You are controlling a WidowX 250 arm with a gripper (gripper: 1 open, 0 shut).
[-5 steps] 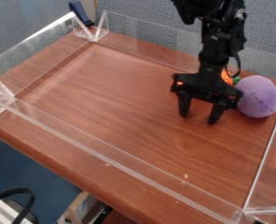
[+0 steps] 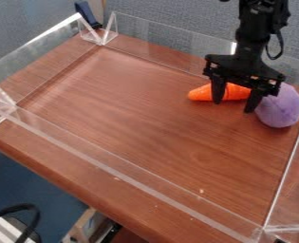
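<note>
My black gripper (image 2: 233, 97) is at the back right of the wooden floor, its fingers open and hanging over an orange carrot-like object (image 2: 200, 93), which lies behind them. A purple round object (image 2: 281, 109) sits just to the right, against or very near the right fingertip; whether they touch I cannot tell. Nothing shows held between the fingers.
Clear plastic walls (image 2: 126, 180) edge the wooden floor on all sides. The left and middle of the floor are clear. A dark cable (image 2: 25, 214) lies outside at the lower left.
My gripper has risen and moved back and to the right, from the open floor to over the orange object, which now shows more fully.
</note>
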